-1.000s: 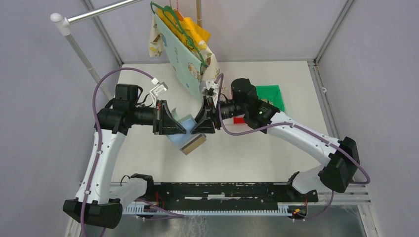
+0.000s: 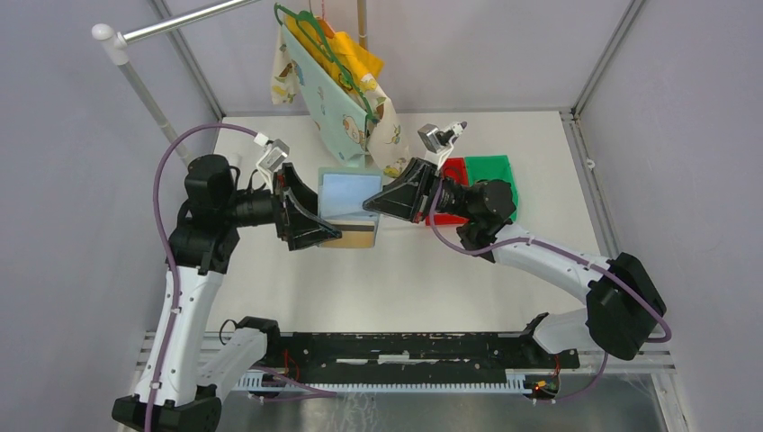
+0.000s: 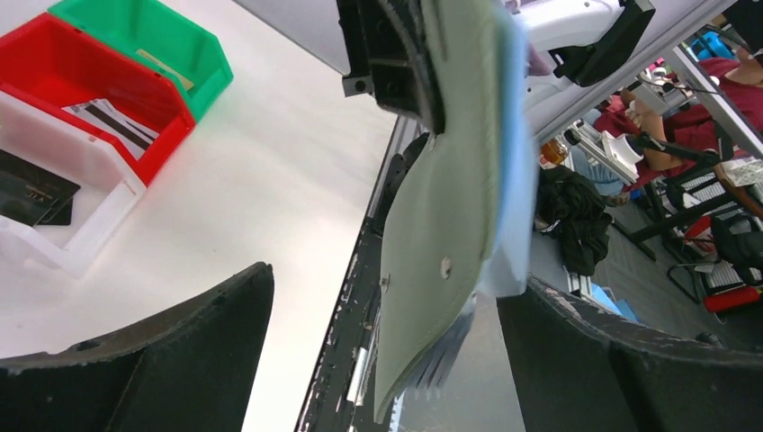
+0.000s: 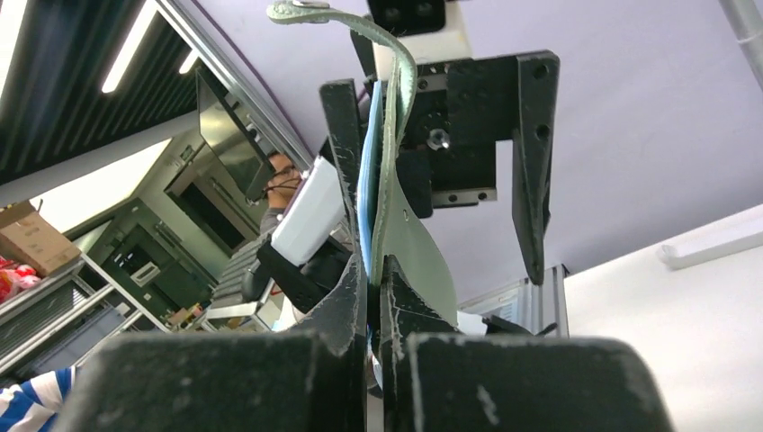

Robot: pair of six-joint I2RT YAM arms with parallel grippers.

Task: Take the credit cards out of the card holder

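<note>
The card holder (image 2: pixel 350 193), pale green with blue cards and a tan card, hangs between both grippers in the top view. In the left wrist view its green flap (image 3: pixel 432 243) stands between the open fingers of my left gripper. My right gripper is shut on the holder's thin edge, seen edge-on with a blue layer (image 4: pixel 367 180) beside the green one.
Red (image 3: pixel 108 81) and green (image 3: pixel 193 45) bins and a white bin (image 3: pixel 63 252) stand at the table's back right. Garments (image 2: pixel 328 99) hang at the back. The front table (image 2: pixel 378 288) is clear.
The holder has turned upright, and my right gripper has moved up and right with it. My left gripper has opened wider.
</note>
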